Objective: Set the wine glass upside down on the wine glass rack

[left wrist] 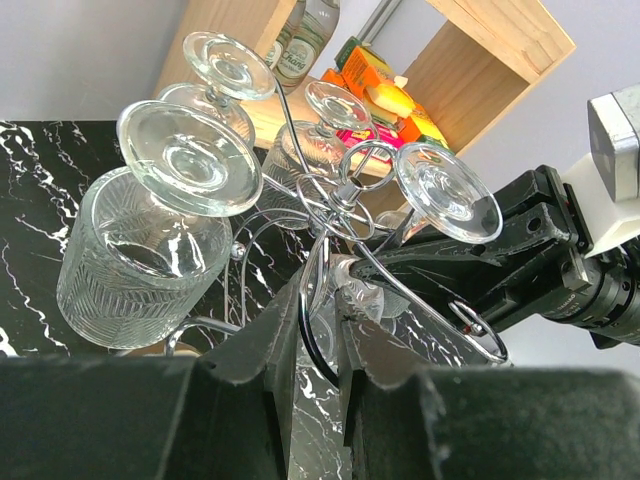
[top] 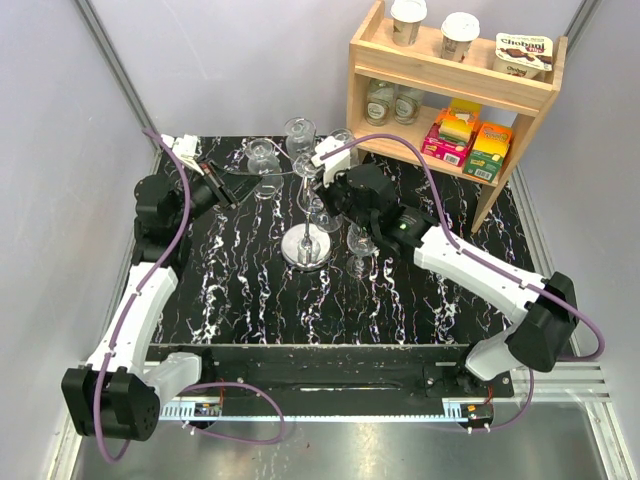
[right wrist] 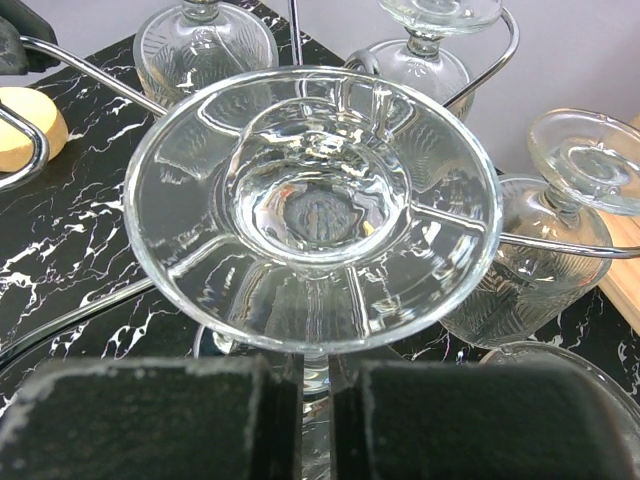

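The wine glass is upside down, its round foot (right wrist: 440,270) uppermost in the right wrist view. My right gripper is shut on its stem, just below the foot. In the left wrist view this foot (left wrist: 448,190) is beside the hub of the wire rack (left wrist: 345,192); whether its stem sits between the rack's wires, I cannot tell. The rack's round base (top: 300,257) stands on the marble top. My left gripper is shut on a curved rack wire. From above, my right gripper (top: 322,192) is right of the rack's middle, my left gripper (top: 243,190) at its left side.
Several other glasses hang foot-up around the rack, among them a ribbed one (left wrist: 150,260) near my left gripper. Another glass (top: 360,242) is right of the base. A wooden shelf (top: 470,75) stands at back right. Bare marble (top: 235,300) lies at front left.
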